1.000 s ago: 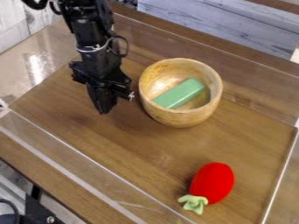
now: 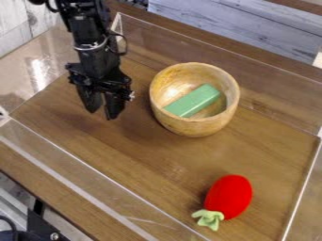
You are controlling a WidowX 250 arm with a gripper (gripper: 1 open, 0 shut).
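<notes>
My black gripper (image 2: 101, 105) hangs low over the left part of the wooden table, left of a wooden bowl (image 2: 164, 85). Its fingers look parted, with nothing visible between them. The bowl holds a green block (image 2: 193, 100). A red plush vegetable with a pale green top (image 2: 228, 196), like a tomato or strawberry, lies near the front right of the table.
The table (image 2: 151, 179) is bare in its middle and front left. Raised edging (image 2: 303, 188) runs along the right side, and pale planks (image 2: 251, 28) stand behind the back edge.
My gripper has shifted a little to the left, away from the bowl, and its fingers appear more spread. The bowl, block and red plush have not moved.
</notes>
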